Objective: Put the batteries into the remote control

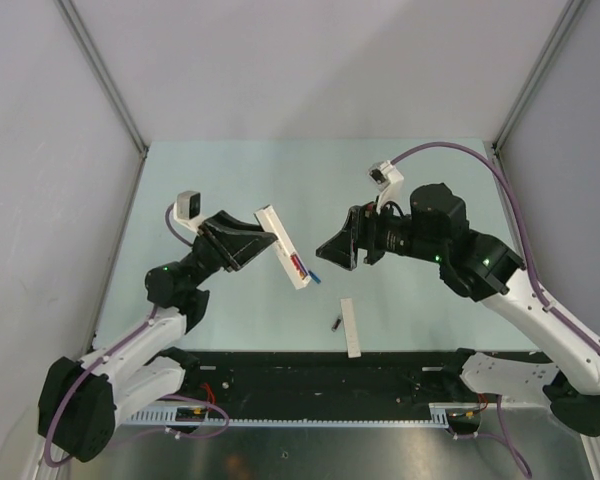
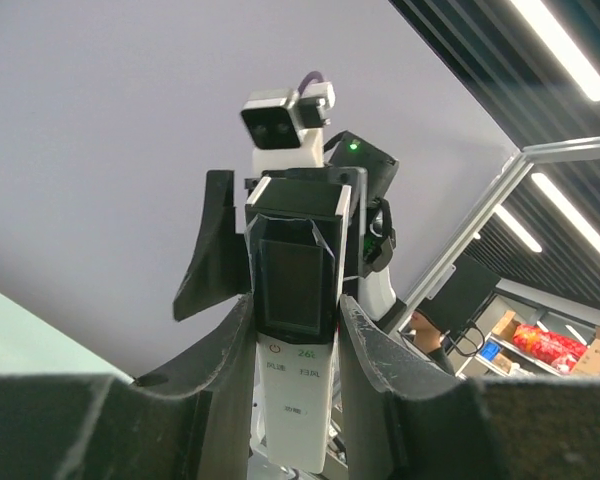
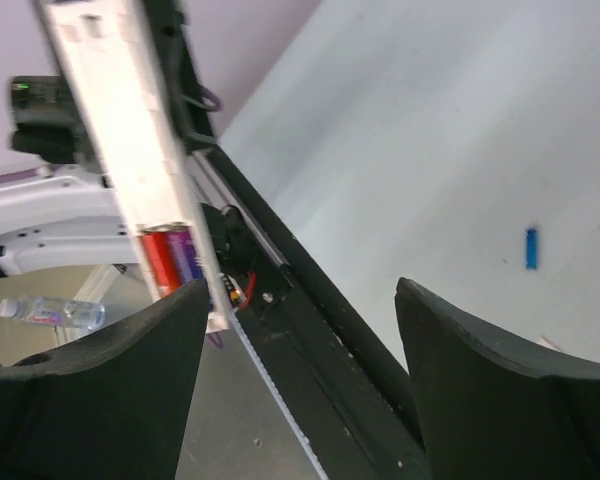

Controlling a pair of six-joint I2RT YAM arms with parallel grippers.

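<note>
My left gripper point(image 1: 259, 242) is shut on the white remote control point(image 1: 280, 240), held aloft with its battery compartment open; red and purple batteries point(image 3: 170, 258) lie in it, as the right wrist view shows. In the left wrist view the remote point(image 2: 295, 395) stands between the fingers. A small blue battery point(image 3: 531, 248) lies on the table, right of the remote in the right wrist view. A small dark object point(image 1: 337, 324) lies nearer the front. My right gripper point(image 1: 335, 255) is to the right of the remote, apart from it, open with nothing seen between its fingers.
A white strip point(image 1: 349, 326), perhaps the remote's cover, lies on the pale table point(image 1: 200, 170) near its front edge. The back and middle of the table are clear. Walls enclose the back and sides.
</note>
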